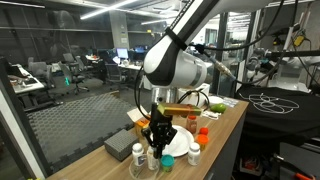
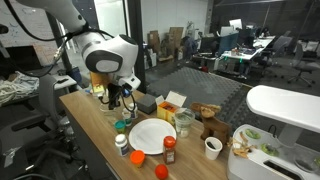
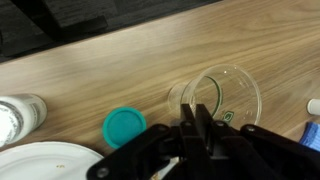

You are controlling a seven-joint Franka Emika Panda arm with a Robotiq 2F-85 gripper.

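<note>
In the wrist view a clear glass [image 3: 238, 97] stands on the wooden table, seen from above. My gripper's dark fingers [image 3: 205, 125] overlap its left side and sit close together. A pale patch shows beside the fingertips; whether it is part of the glass or something between the fingers, I cannot tell. To the left lies a teal cap or cup [image 3: 123, 127], apart from the fingers. In exterior view 1 the arm [image 1: 165, 65] reaches down among small white bottles, such as one bottle [image 1: 193, 153] right of the teal item [image 1: 168, 162].
A white plate [image 2: 153, 133] lies close by, with a red-capped jar [image 2: 169, 150], an orange item [image 2: 138, 157] and small white bottles around it. A dark grey box [image 1: 118, 145] stands at the table's back. Bare wood [image 3: 100, 65] shows near the table's edge.
</note>
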